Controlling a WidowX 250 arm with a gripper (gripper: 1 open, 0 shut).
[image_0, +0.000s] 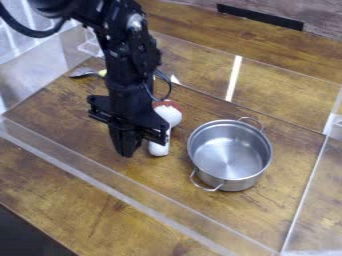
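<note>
My black gripper (128, 134) is low over the wooden table, shut, with nothing visible between its fingers. Just to its right lies a white object with a red top (159, 146), partly hidden behind the gripper and arm. A steel pot (230, 156) with two handles stands further right.
A spoon-like item and something yellow-green (82, 74) lie at the back left, partly behind the arm. Clear panels edge the table (94, 205) at left and right. The front left and back right of the wood are bare.
</note>
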